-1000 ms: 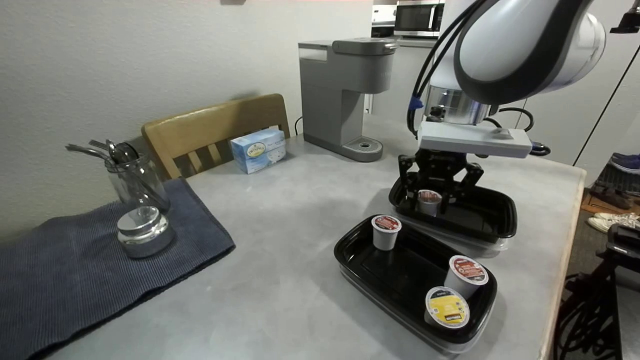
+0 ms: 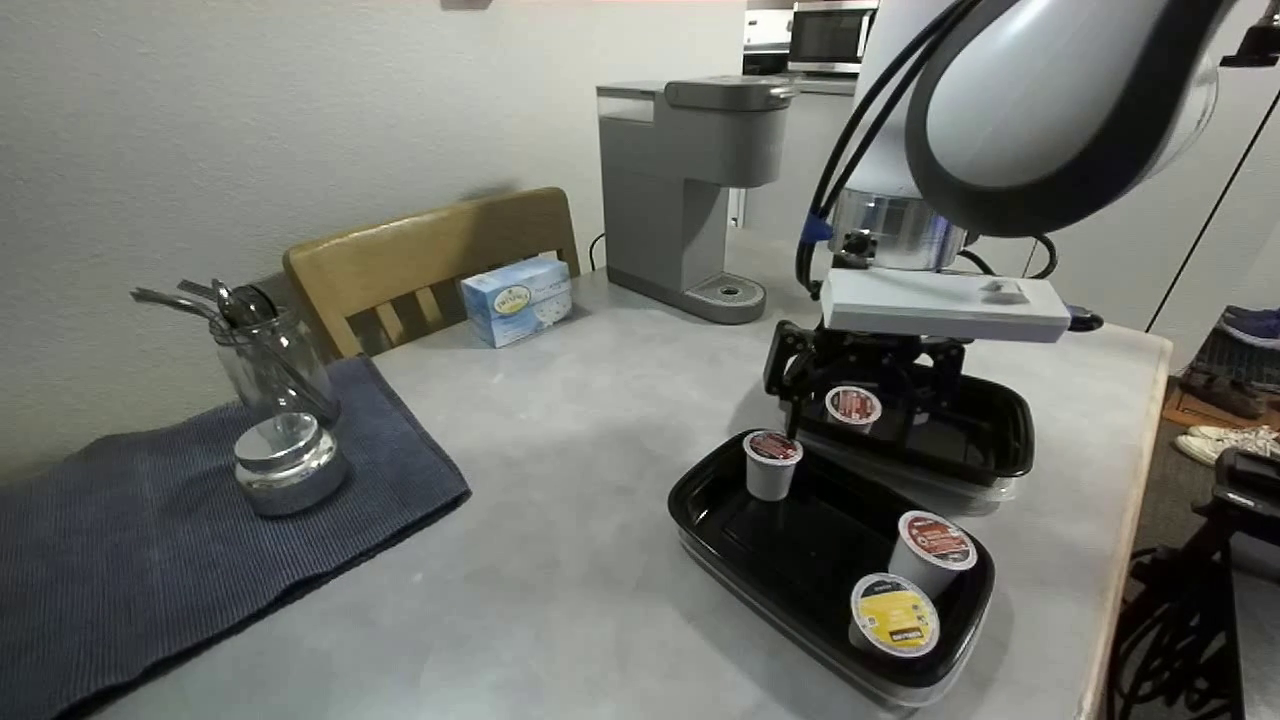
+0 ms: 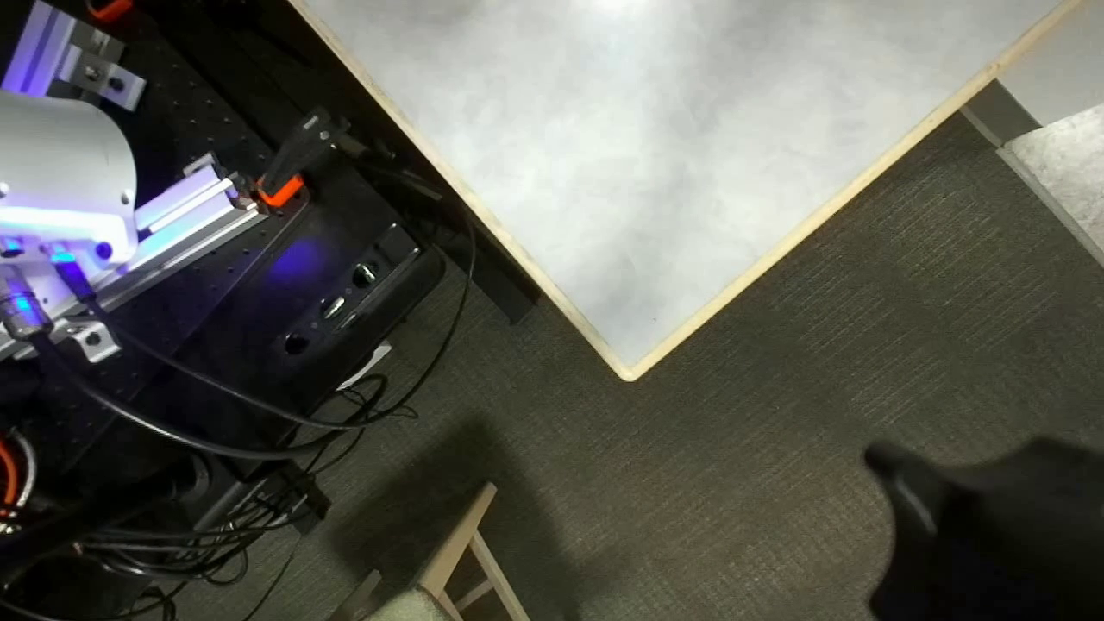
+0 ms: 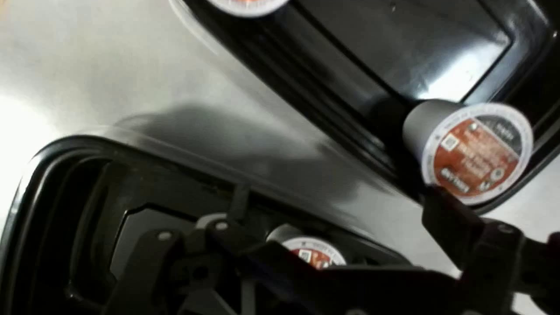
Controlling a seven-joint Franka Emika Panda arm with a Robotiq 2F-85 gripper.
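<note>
A pod with a red label [image 2: 853, 408] sits in the black back tray [image 2: 1014, 438]. Over that tray's left part hangs my gripper [image 2: 854, 425], open, its fingers apart. In the wrist view the same pod [image 4: 313, 253] is partly hidden behind the gripper's linkage; nothing shows clasped between the fingers. The black front tray [image 2: 720, 554] holds a red-lidded pod [image 2: 770, 466] at its far left corner, another red-lidded pod [image 2: 933, 550] and a yellow-lidded pod [image 2: 894, 617] at its right end. One finger [image 4: 446, 220] appears close to the front tray's corner pod [image 4: 475, 155].
A grey coffee maker [image 2: 660, 180] stands at the back, with a blue tea box [image 2: 518, 300] to its left. A glass jar of spoons [image 2: 276, 366] and a lidded jar [image 2: 288, 466] rest on the blue mat [image 2: 180, 552]. Mid-table is clear.
My gripper has shifted left and slightly down, and its fingers stand wider apart. The back tray's pod appears slightly lower and further left. The front tray's pods are unchanged.
</note>
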